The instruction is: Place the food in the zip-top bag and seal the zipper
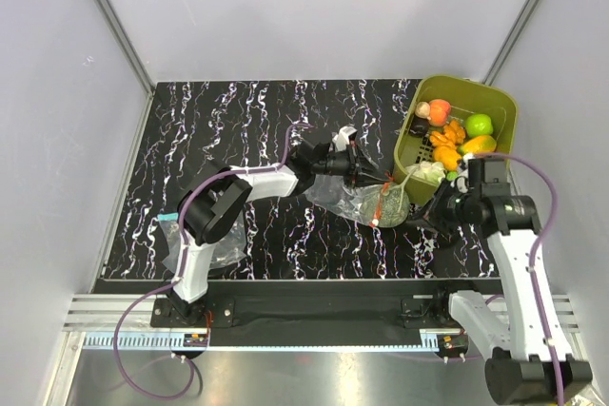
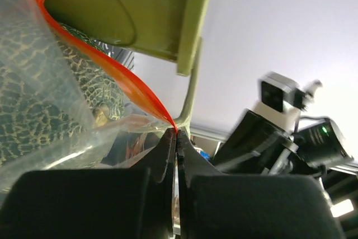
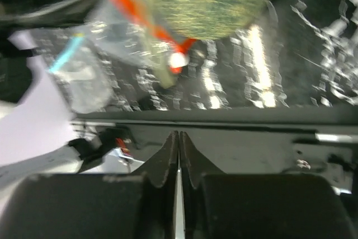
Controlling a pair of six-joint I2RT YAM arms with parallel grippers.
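Observation:
A clear bag (image 1: 333, 194) with an orange zipper strip (image 1: 383, 201) and a green netted melon at its mouth lies left of the food basket. The strip's upper end meets the fingertips of my left gripper (image 1: 385, 178), shut on that thin edge; the left wrist view shows the strip (image 2: 106, 62) running into the fingertips. A white slider (image 3: 178, 60) sits at the strip's other end, blurred in the right wrist view. My right gripper is shut near the bag's lower right, nothing visible between its fingers. Something tan (image 2: 100, 115) shows at the bag, unclear.
The green basket (image 1: 507, 125) at the right holds several foods, among them a green apple (image 1: 479, 125) and a red-orange fruit (image 1: 439, 111). A melon's thin green stem reaches toward the zipper. Another clear bag (image 1: 228, 244) lies front left. The table's back left is clear.

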